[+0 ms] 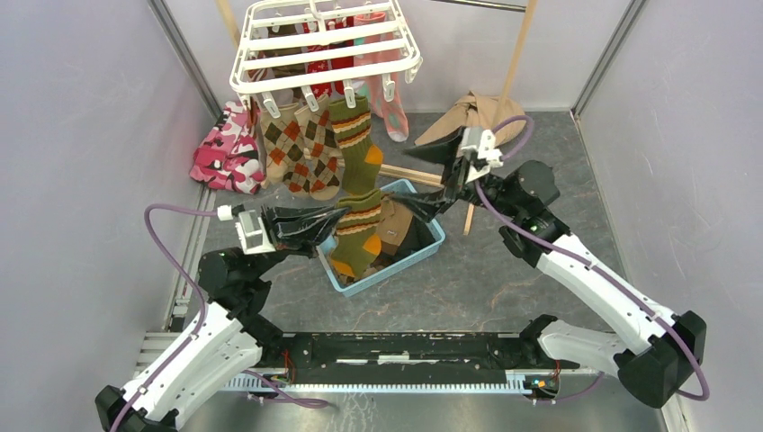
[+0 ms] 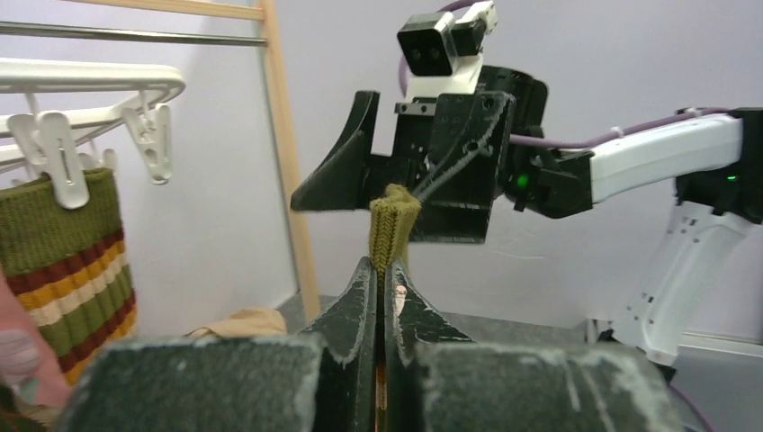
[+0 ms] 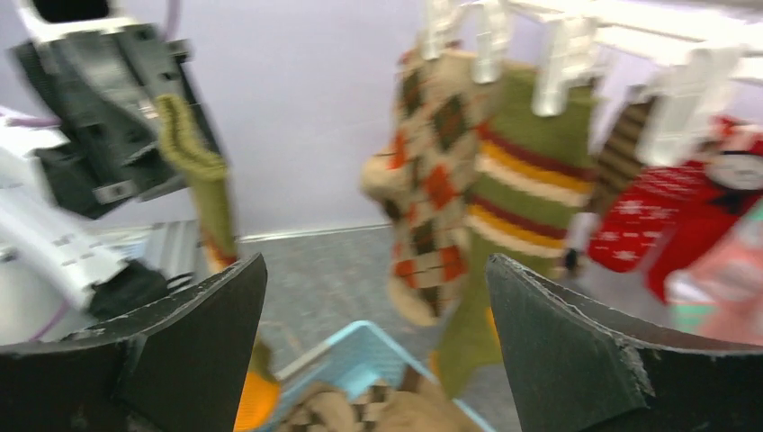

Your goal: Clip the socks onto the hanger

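Observation:
My left gripper (image 1: 335, 214) is shut on an olive striped sock (image 2: 390, 225) by its cuff; the sock (image 1: 355, 247) hangs over the blue bin. My right gripper (image 1: 409, 175) stands open, up and right of that sock, its fingers framing empty space in the right wrist view. The white hanger (image 1: 326, 83) holds several socks on clips (image 2: 67, 157), including a matching striped sock (image 1: 355, 148) at the front, next to argyle socks (image 3: 432, 180).
The blue bin (image 1: 387, 281) holds more brown socks below the grippers. A pink camouflage cloth (image 1: 223, 153) lies left, a tan cloth (image 1: 463, 117) back right, near the rack's wooden post (image 2: 283, 135). Grey floor is clear on the right.

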